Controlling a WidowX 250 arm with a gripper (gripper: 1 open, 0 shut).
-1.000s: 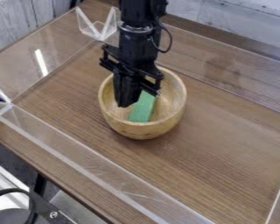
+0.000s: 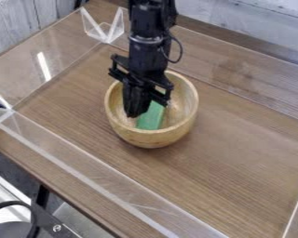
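Note:
A black robot gripper (image 2: 135, 97) reaches down from the top centre into a wooden bowl (image 2: 179, 132) on the wooden table. Its fingertips are low inside the bowl's left part, just left of and partly over a green block (image 2: 153, 117) lying in the bowl. The gripper looks shut; whether anything is between its fingertips is hard to make out.
The table (image 2: 226, 177) is bare to the right and in front of the bowl. A clear plastic piece (image 2: 104, 28) sits at the upper left. Cables and hardware lie along the left edge and at the lower left.
The arm has shifted slightly, with the gripper staying low in the bowl beside the green block. The bowl has barely moved.

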